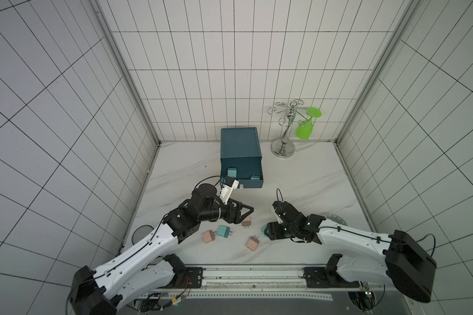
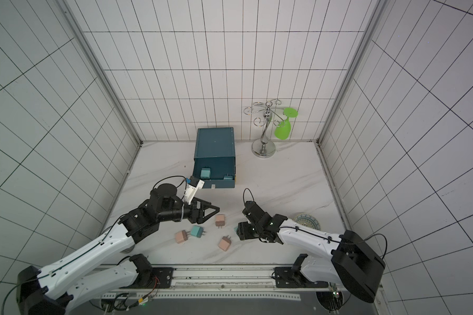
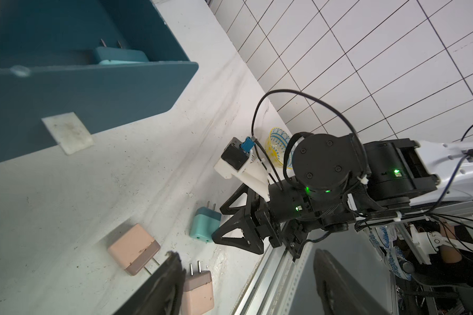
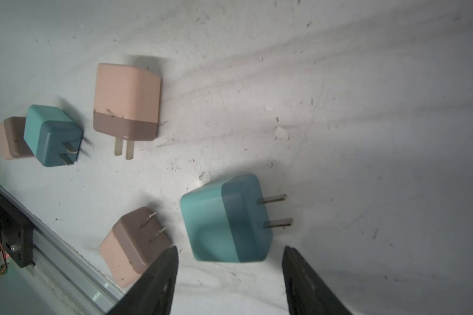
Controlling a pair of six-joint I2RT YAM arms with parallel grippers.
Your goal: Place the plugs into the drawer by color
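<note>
The blue drawer (image 1: 240,144) is pulled out, holding teal plugs (image 1: 231,172) (image 2: 228,177). On the table lie several loose plugs: two teal (image 1: 224,231) and three pink (image 1: 208,236). My left gripper hangs over the table before the drawer, fingers apart, nothing seen between them. My right gripper is low over a teal plug (image 4: 226,220), which lies just beyond its open fingertips with prongs pointing right.
A chrome stand (image 1: 282,148) with a green item (image 1: 304,128) stands at the back right. A patterned bowl (image 2: 306,220) is partly behind the right arm. Tiled walls enclose the table; the middle right is clear.
</note>
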